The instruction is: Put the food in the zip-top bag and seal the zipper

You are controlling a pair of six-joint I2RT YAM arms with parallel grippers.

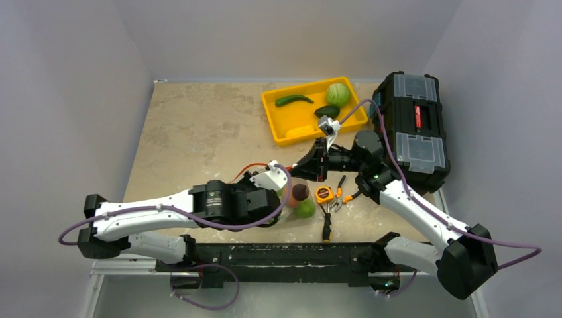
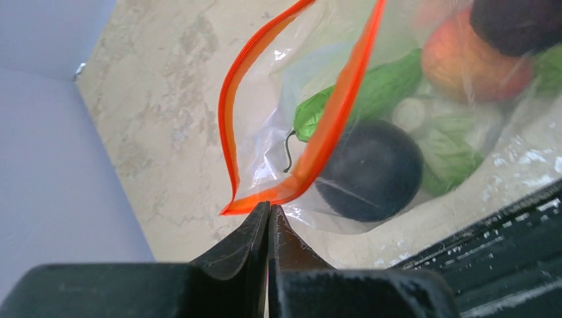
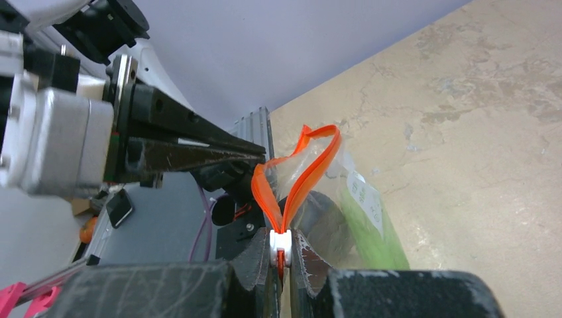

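The clear bag (image 2: 311, 218) holds produce: a green pepper (image 2: 388, 86), a dark round item (image 2: 371, 169) and a peach-coloured fruit (image 2: 457, 63) show through its film. Its orange zipper lips (image 2: 228, 126) gape apart in the left wrist view. My left gripper is shut, its tips at the near corner of the orange lip, with nothing visible between them. In the right wrist view my right gripper is shut on the white zipper slider (image 3: 280, 242), where both orange strips meet; beyond it they spread into a loop.
A yellow bin (image 1: 281, 126) with vegetables stands at the back. Right of the bag lie a tape measure (image 1: 324, 194), pliers (image 1: 338, 202) and a screwdriver (image 1: 327, 228). A black toolbox (image 1: 417, 122) borders the right side. The left rear table is clear.
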